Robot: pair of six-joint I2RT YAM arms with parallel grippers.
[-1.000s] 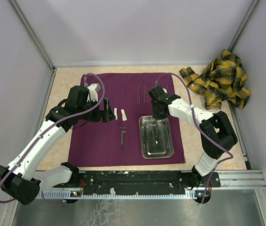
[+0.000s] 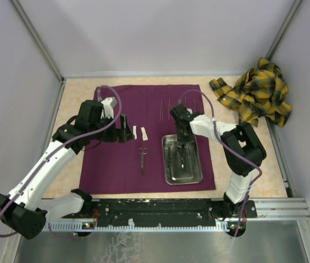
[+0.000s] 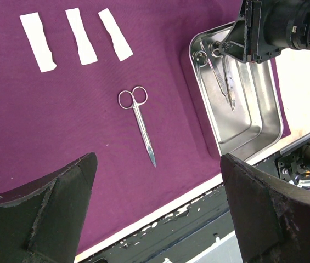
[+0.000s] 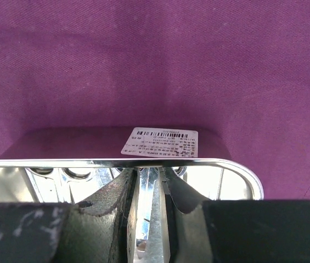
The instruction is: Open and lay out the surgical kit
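A steel tray (image 2: 182,178) holds several instruments (image 3: 229,87) on the right of the purple cloth (image 2: 111,170). My right gripper is over the tray's far end; its fingertips are close together at the rim, with metal instruments visible below, and I see nothing clearly held. My left gripper hangs open over the cloth's left side. Scissors (image 3: 140,120) lie left of the tray, with white packets (image 3: 78,38) above them. Several slim instruments (image 2: 161,109) lie in a row along the back of the cloth.
A yellow-black plaid cloth (image 2: 259,87) is bunched at the back right of the table. The left front of the purple cloth is bare. The table's front edge (image 3: 171,208) borders a rail.
My right arm has shifted slightly, its elbow drawing left and slightly toward the back, while the gripper stays over the tray's far end. The left arm is still.
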